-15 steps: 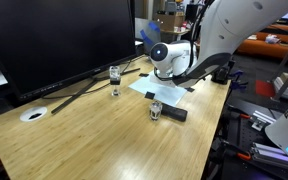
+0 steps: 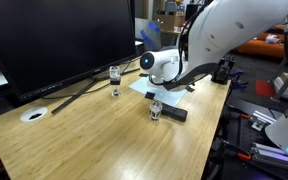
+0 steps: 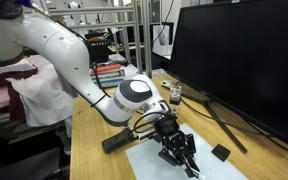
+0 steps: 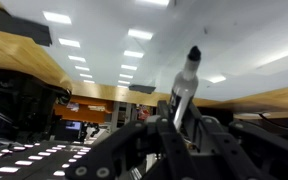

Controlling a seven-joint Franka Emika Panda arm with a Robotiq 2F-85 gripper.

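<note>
A pale marker-like stick with a dark tip (image 4: 187, 88) stands between the fingers of my gripper (image 3: 183, 160), which is shut on it. Beneath lies a glossy white sheet (image 3: 219, 168), reflecting ceiling lights in the wrist view. In exterior view 1 the gripper is low over that sheet (image 2: 139, 86). Whether the tip touches the surface, I cannot tell. A small dark block (image 3: 221, 152) rests on the sheet beside the gripper.
A long black box (image 2: 172, 114) and a clear bottle (image 2: 155, 110) stand just in front of the sheet. Another bottle (image 2: 115, 80) is farther left, near the big black monitor (image 2: 59, 45). The table's left front is clear.
The arm has shifted slightly to the left and lower over the white sheet. The bottles and the black box stay where they were.
</note>
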